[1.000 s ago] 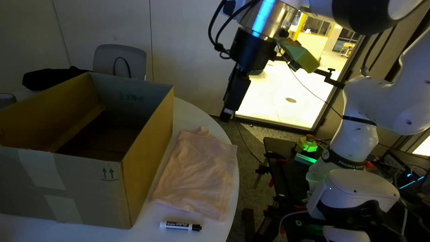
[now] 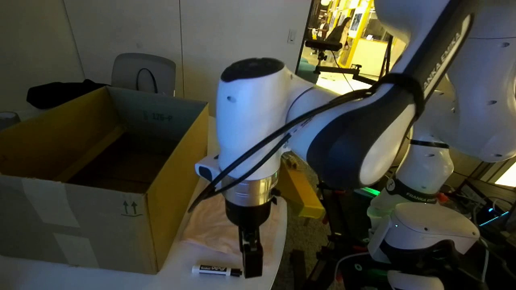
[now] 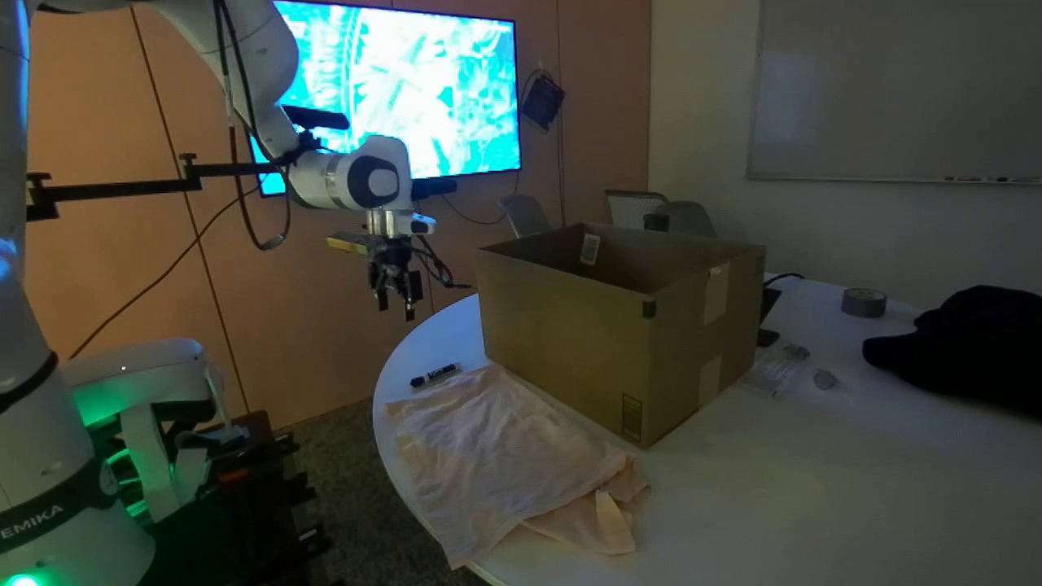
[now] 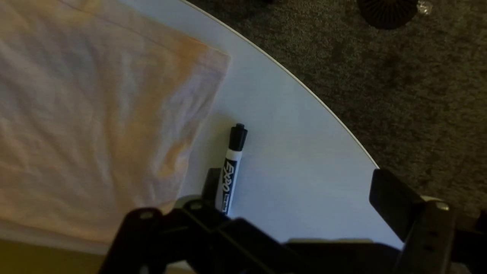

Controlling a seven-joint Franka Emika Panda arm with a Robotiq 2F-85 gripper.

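A white marker with a black cap [image 4: 233,171] lies on the white table beside the peach cloth [image 4: 100,114], apart from it. In exterior view 1 the marker [image 2: 213,270] is just left of my gripper [image 2: 252,275]. The wrist view shows my gripper with its fingers spread wide apart and nothing held; the marker's lower end is partly hidden behind the left finger. Seen from the other side, my gripper [image 3: 396,303] hangs well above the table, near its rounded edge, with the marker [image 3: 435,375] lower down to the right.
A large open cardboard box [image 3: 571,342] stands beside the cloth and marker, its walls tall. The table's curved edge [image 4: 315,96] runs close by the marker, with carpet beyond. A tape roll [image 3: 864,302] and black fabric [image 3: 967,342] lie past the box.
My arm has come down and toward the camera in exterior view 1, from over the floor beyond the table to near the marker. The marker, cloth and box have not moved.
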